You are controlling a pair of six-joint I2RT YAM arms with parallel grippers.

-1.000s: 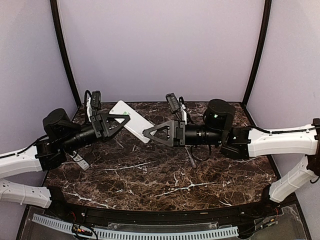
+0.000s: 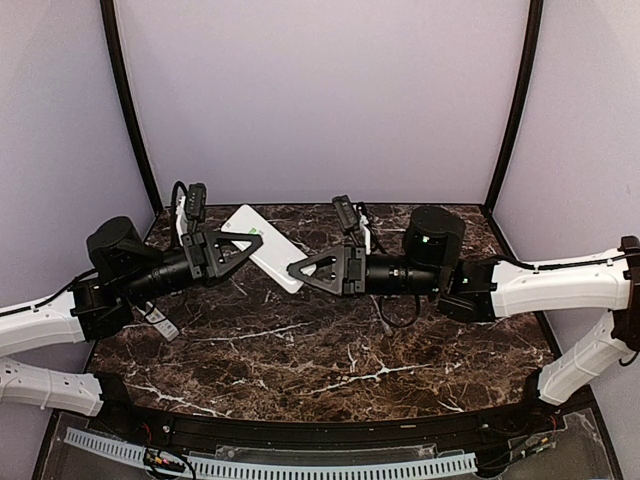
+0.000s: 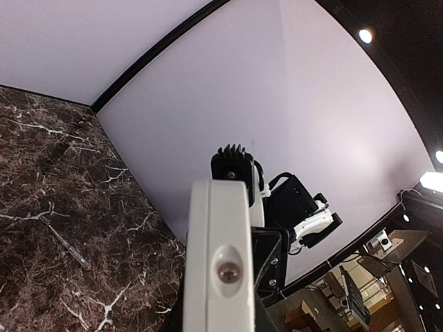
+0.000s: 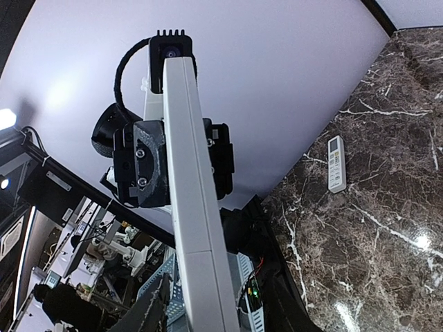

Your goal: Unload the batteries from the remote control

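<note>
A flat white case is held in the air between my arms in the top view. My left gripper is shut on its upper end. My right gripper is at its lower end; whether its fingers grip it is hard to tell. The case fills the middle of the left wrist view and the right wrist view, seen edge-on. A white remote with buttons lies on the dark marble table.
The marble table is mostly clear. A thin clear or metallic stick lies on it. Walls stand at the back and both sides, and a dark rail runs along the front edge.
Over the last second the white case and my left gripper have moved slightly toward the front. My right gripper has shifted slightly as well.
</note>
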